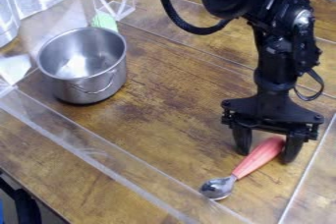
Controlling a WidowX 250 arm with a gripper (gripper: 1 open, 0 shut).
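My black gripper (268, 141) is low at the right, its fingers down on either side of the red handle of a spoon or scoop (257, 157). The tool lies on the wooden table with its metal head (218, 189) toward the front left. Whether the fingers grip the handle or only stand around it, I cannot tell.
A steel pot (82, 83) sits at the left, with something pale green (104, 21) behind it. Clear plastic edges run along the left, front and right of the work area. The middle of the wooden table (171, 90) is bare.
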